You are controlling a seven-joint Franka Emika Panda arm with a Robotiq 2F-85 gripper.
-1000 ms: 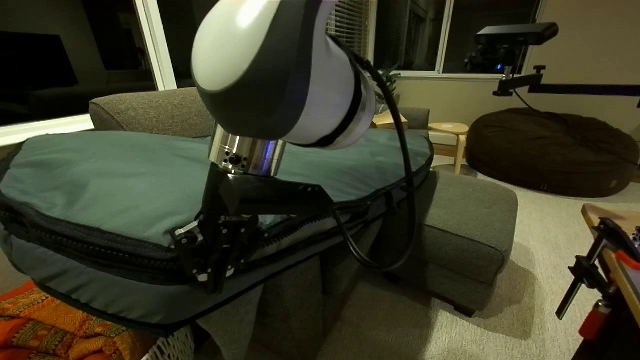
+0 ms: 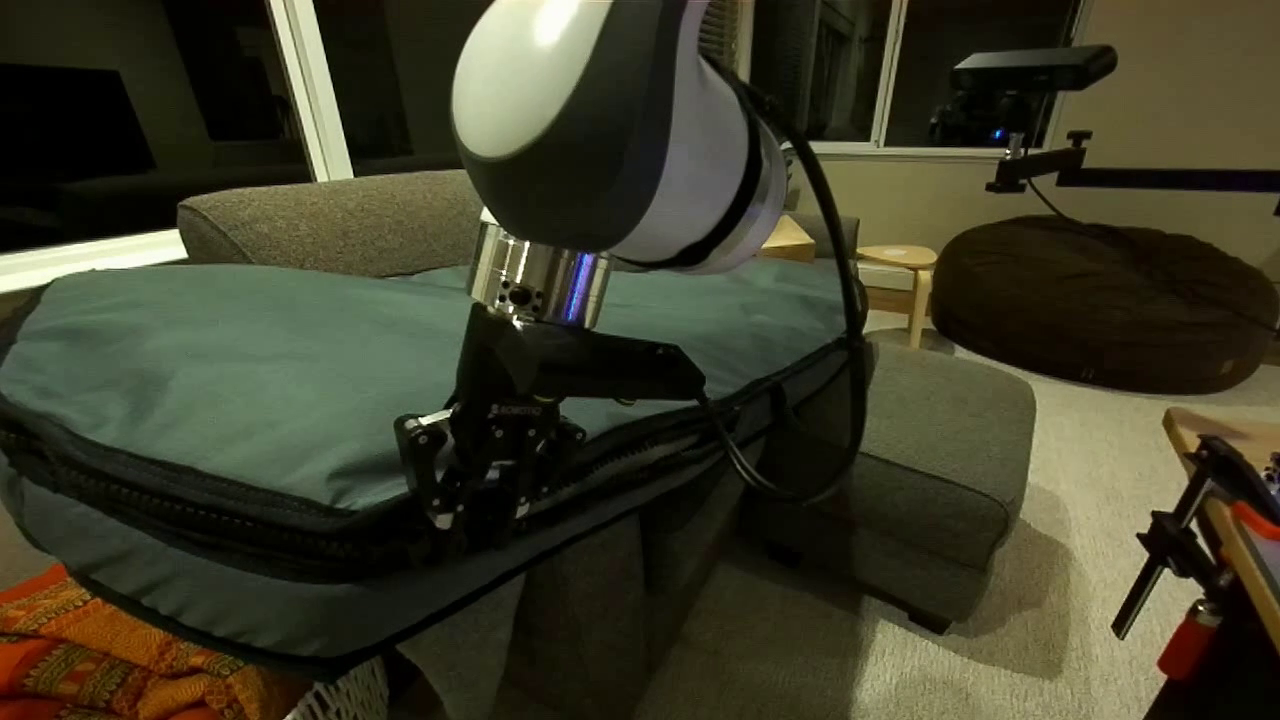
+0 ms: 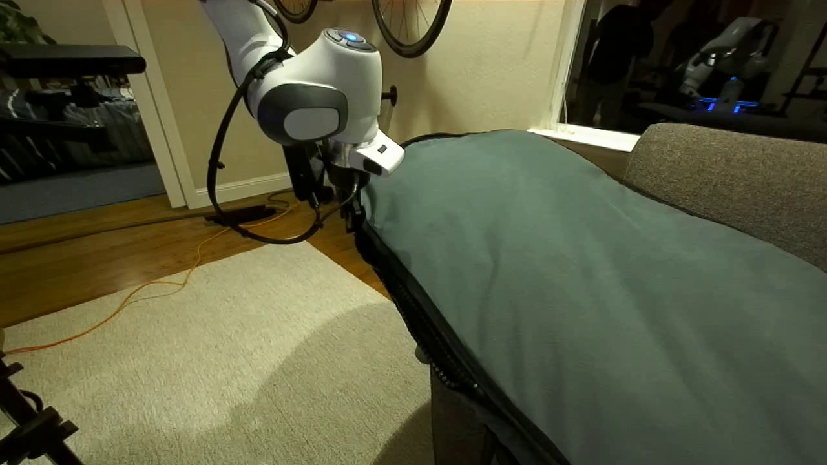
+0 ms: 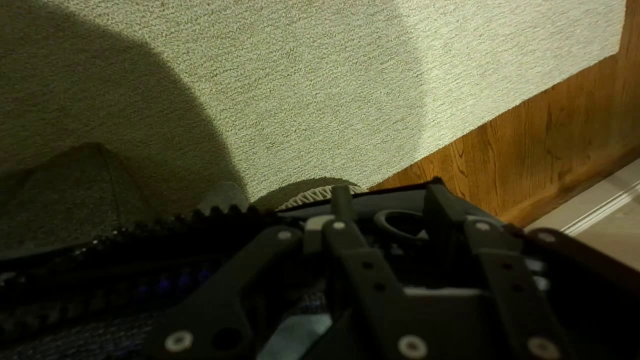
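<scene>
A large teal bag (image 2: 228,372) lies across the couch, with a black zipper band (image 2: 180,510) along its front side. Teeth stand exposed along the band (image 3: 446,352) in the second exterior view. My gripper (image 2: 483,518) points down at this band near the bag's front corner, its fingers part open. In the wrist view a gap shows between the fingertips of the gripper, and a grey ring-like piece (image 4: 384,221) appears in that gap. Whether the fingers touch it I cannot tell. Dark fabric and shadow hide the contact; the second exterior view hides the fingertips.
The grey couch (image 2: 948,468) supports the bag. Orange patterned cloth (image 2: 132,660) lies below its left end. A black cable (image 2: 858,396) loops beside the arm. Open carpet (image 3: 201,349) lies in front, and a clamp (image 2: 1182,540) holds to a table at right.
My arm and gripper have shifted right and slightly up along the bag's front in the first exterior view. The fingers stand wider apart now. The bag's outline looks nearly the same.
</scene>
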